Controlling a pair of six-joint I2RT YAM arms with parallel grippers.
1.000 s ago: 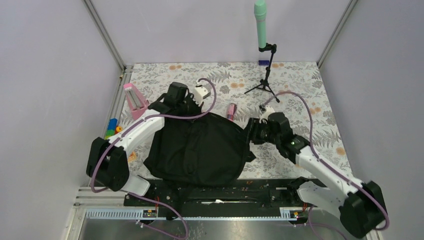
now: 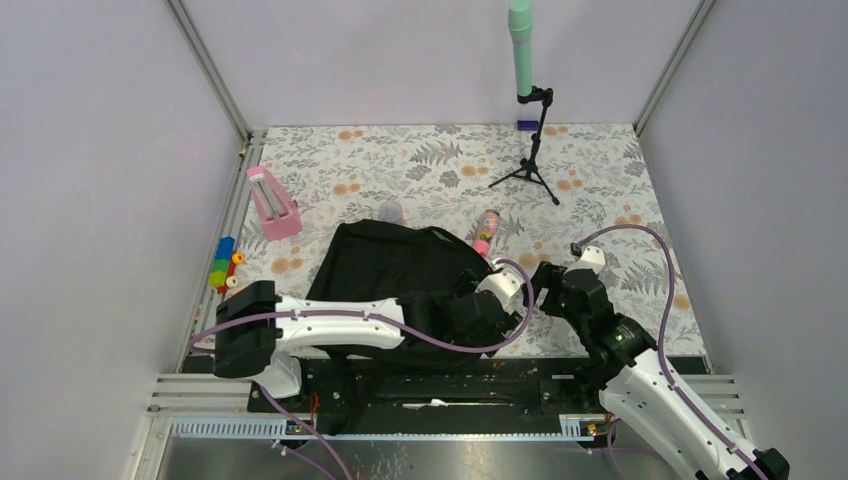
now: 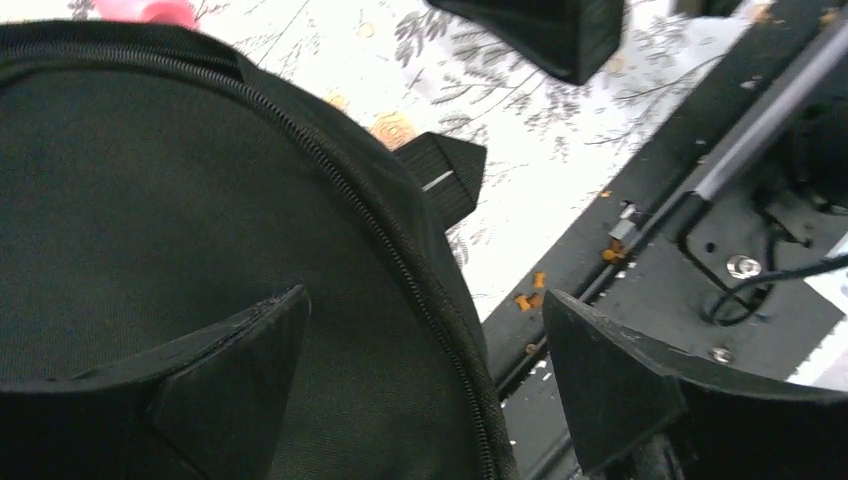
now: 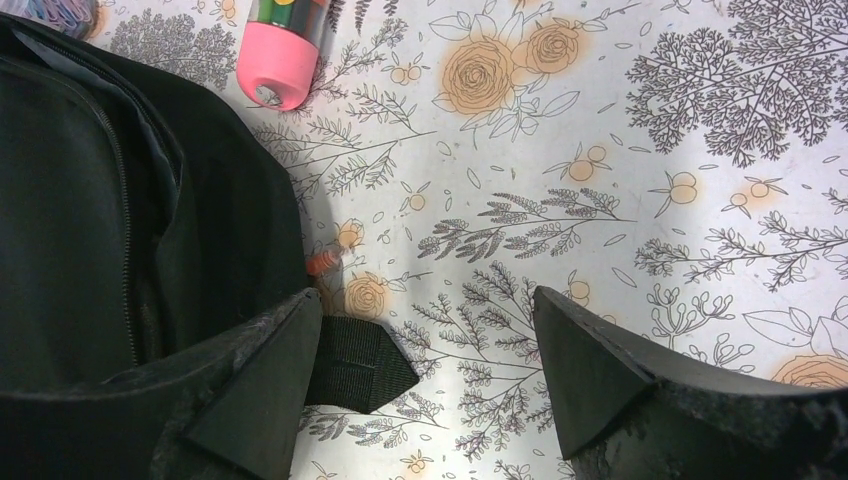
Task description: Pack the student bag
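Observation:
The black bag [image 2: 380, 255] lies spread at the front centre of the table. My left gripper hovers over its zipped right edge [image 3: 400, 250], open, with the zipper between its fingertips. My right gripper is just right of the bag, open over bare table beside a black strap tab [image 4: 360, 365]. A pink-capped bottle [image 2: 486, 230] lies behind the bag's right corner. A clear container [image 2: 390, 211] sits behind the bag, a pink object [image 2: 273, 203] at the back left.
Coloured toy blocks [image 2: 224, 262] sit on the left edge. A black tripod [image 2: 532, 165] holding a green microphone [image 2: 520, 45] stands at the back right. Table space is clear at right and back centre. The front rail [image 3: 740, 140] borders the table.
My left gripper has swung from the bag's back edge rightward and toward the front, onto its right side. My right arm has moved right and slightly forward.

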